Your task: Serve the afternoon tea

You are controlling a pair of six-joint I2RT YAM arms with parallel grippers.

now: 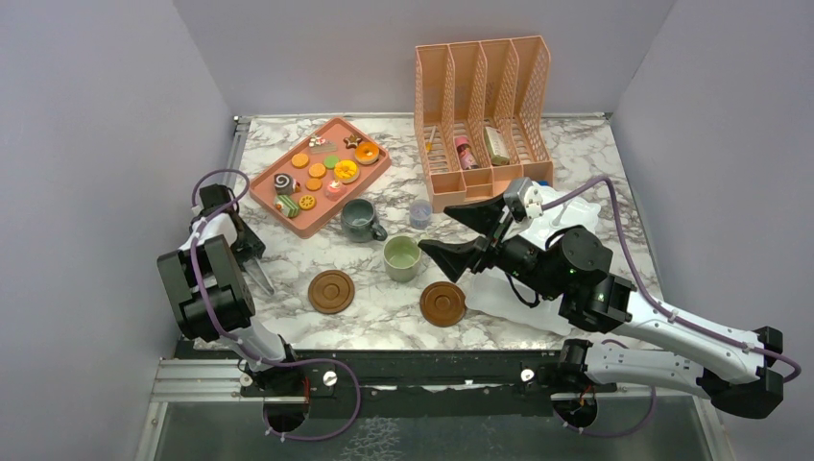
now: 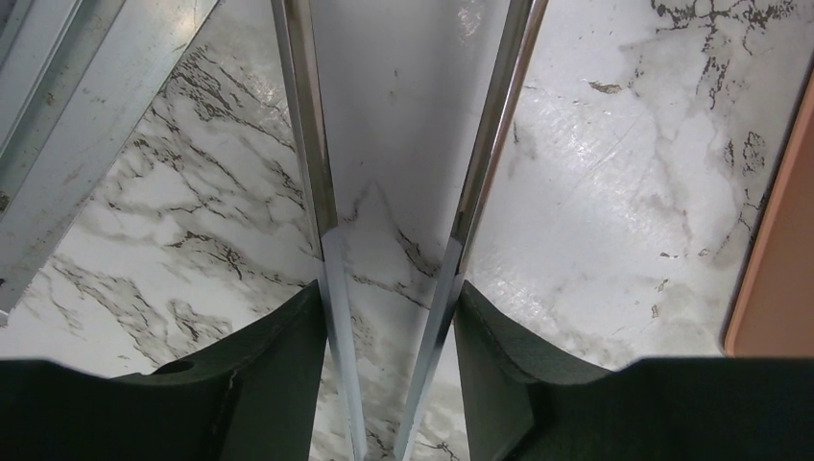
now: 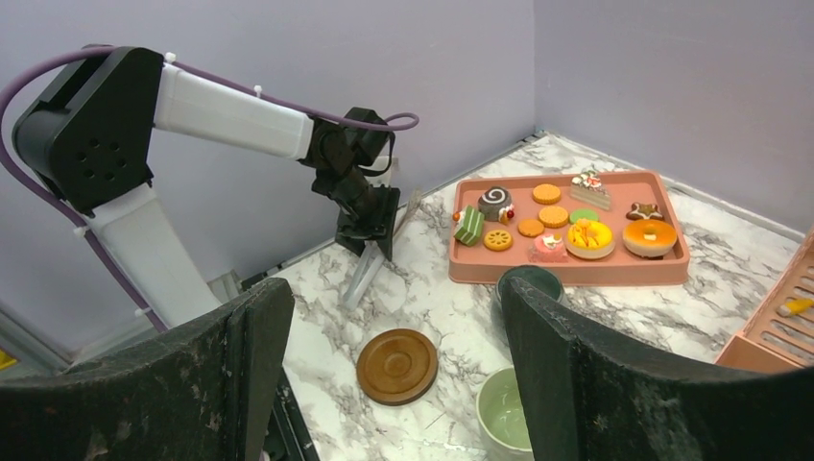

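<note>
At the table's left edge my left gripper is shut on silver tongs; their two arms stand apart with bare marble between. My right gripper is open and empty, its fingers over the area beside the green cup. Behind that cup stands a dark grey-green mug, handle toward the right. Two brown coasters lie nearer the front, a left coaster and a right coaster. The pink tray at the back left carries toy sweets, among them an orange-topped donut and a swirl roll.
A peach divided rack at the back right holds a pink tube and a pale packet. Near it is a small clear cup. White crumpled plastic lies under the right arm. Bare marble surrounds the coasters.
</note>
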